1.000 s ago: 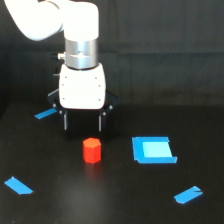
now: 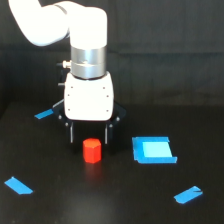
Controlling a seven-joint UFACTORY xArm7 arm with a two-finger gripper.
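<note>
A small red block rests on the black table. Just above and seemingly behind it is my gripper, pointing down. Its fingers are open wide, wider than the block. The dark fingers are thin and hard to make out against the black table. No contact with the block can be made out, and nothing is held.
Right of the block, a pale square is framed by blue tape. Other tape strips lie at front left, front right and back left. Between them the table is bare.
My gripper has come down and slightly to the right, closer to the red block. The block and the taped square have not moved.
</note>
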